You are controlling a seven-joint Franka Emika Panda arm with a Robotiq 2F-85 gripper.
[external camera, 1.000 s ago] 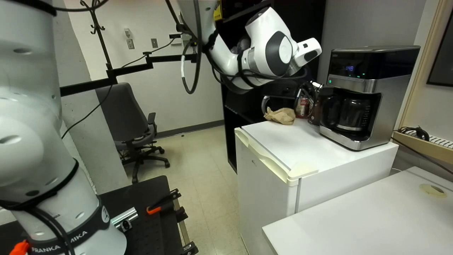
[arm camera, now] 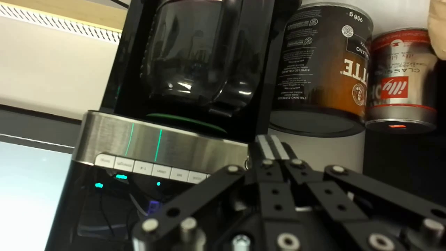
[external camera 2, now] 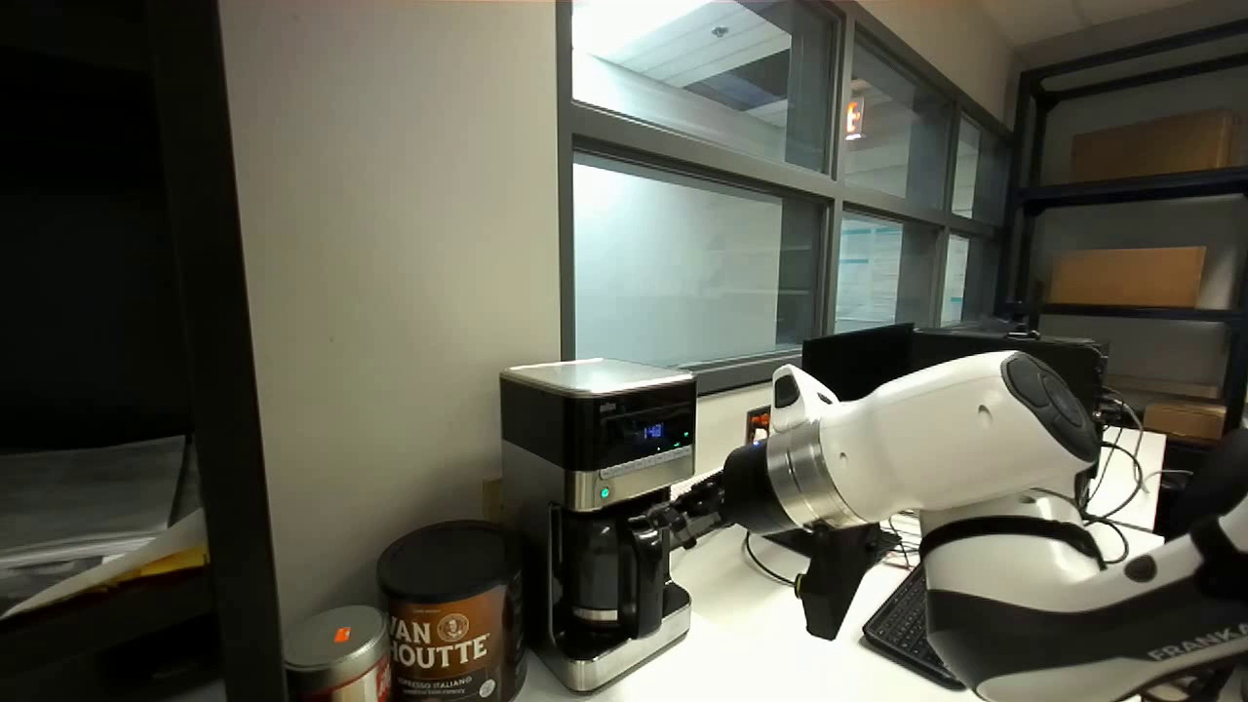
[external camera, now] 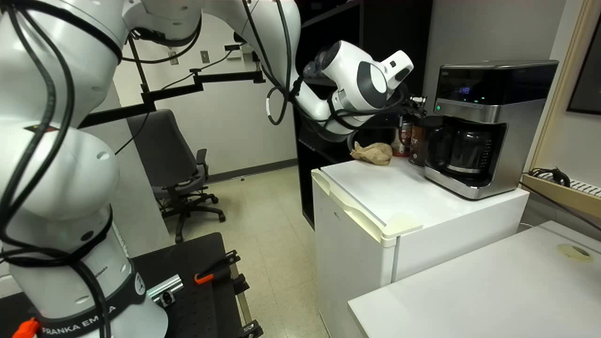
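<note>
On the white fridge top stands a steel and black coffee maker (external camera: 515, 121), its display lit. A dark glass carafe (external camera: 469, 149) sits inside it, handle (external camera 2: 644, 583) toward the arm. My gripper is shut, with nothing visible between its fingers. In the wrist view the fingertips lie at the right end of the coffee maker's steel band (arm camera: 167, 142), beside the button row. Whether they touch the machine, I cannot tell. Seen from the second exterior view, the gripper (external camera 2: 679, 521) is at the front of the coffee maker, near the carafe handle's top.
A large brown coffee can (arm camera: 322, 71) and a smaller silver and red can (arm camera: 401, 79) stand beside the machine. Close by lies a crumpled paper bag (external camera: 372, 153). The front of the fridge top (external camera: 383, 188) is clear.
The arm's base and elbow have swung round. In exterior view 1 the hand has shifted and turned, and the gripper sits by the coffee maker's left side. The machine and carafe look unmoved.
</note>
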